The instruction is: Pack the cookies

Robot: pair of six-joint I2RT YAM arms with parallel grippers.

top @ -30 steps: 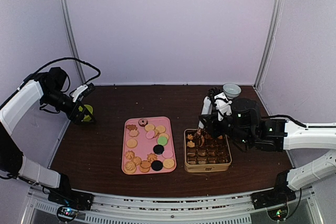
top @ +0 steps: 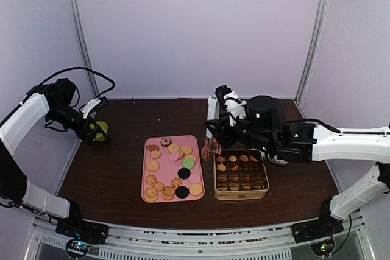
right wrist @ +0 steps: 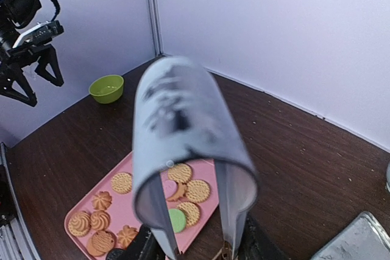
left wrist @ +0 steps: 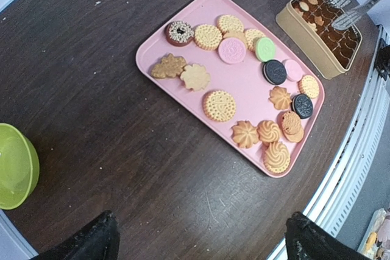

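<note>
A pink tray (top: 172,175) holds several cookies, among them a ring-shaped one (left wrist: 180,33), a green one (left wrist: 264,49) and dark sandwich ones (left wrist: 274,72). Right of it stands a tan box (top: 241,194) with brown compartments; several small cookies (top: 232,158) sit in its back part. Pale tongs (right wrist: 183,111) with slotted ends are held in my right gripper, whose fingers press on both arms. The tong ends (left wrist: 346,19) are spread, nothing visible between them, over the box's left edge. At the far left my left gripper stands open and empty.
A green bowl (left wrist: 15,165) stands on the table by my left gripper. A grey flat tray (right wrist: 358,242) lies beyond the box, and a pale bowl's edge (right wrist: 388,181) shows at the right. The dark table (top: 128,168) left of the pink tray is bare.
My right arm has swung left with the tongs, from above the box to its left edge, and the tong ends have come out of it. Left arm, tray and box are unchanged.
</note>
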